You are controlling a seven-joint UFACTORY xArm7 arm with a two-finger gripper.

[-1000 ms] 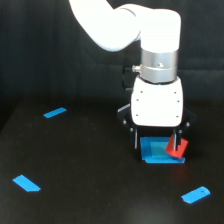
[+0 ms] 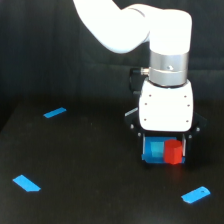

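Note:
A white arm reaches down on the right with its gripper point(image 2: 164, 150) low over a blue square piece point(image 2: 154, 152). A small red block point(image 2: 173, 151) sits on or in the right part of that blue piece, close to the right finger. My fingers are wide apart, one at the left and one at the right of the blue piece, and the gripper looks open. The white hand hides the far side of both things. Whether a finger touches the red block cannot be made out.
Flat blue strips lie on the dark table: one at the back left point(image 2: 55, 112), one at the front left point(image 2: 26, 183) and one at the front right point(image 2: 196, 195). The table's left and middle are clear.
The gripper has moved slightly right and lower. The red block was tilted at the blue piece's right edge; now it stands straighter and a little further left.

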